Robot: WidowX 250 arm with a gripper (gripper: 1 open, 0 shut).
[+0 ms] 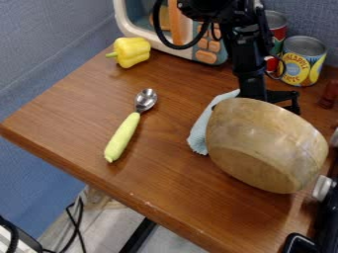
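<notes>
My black gripper [271,99] is low at the right, just behind a large wooden bowl [264,146] that lies tipped with its outside toward the camera; the fingers are mostly hidden by the bowl, so their state is unclear. A pale blue cloth [203,126] lies beside and partly under the bowl. A spoon with a pale yellow handle [123,135] rests on the wooden table [79,119].
A yellow pepper [129,51] sits near a toy microwave [138,14] at the back. Cans [302,61] and a small red bottle [330,94] stand at the back right. The table's left half is mostly clear.
</notes>
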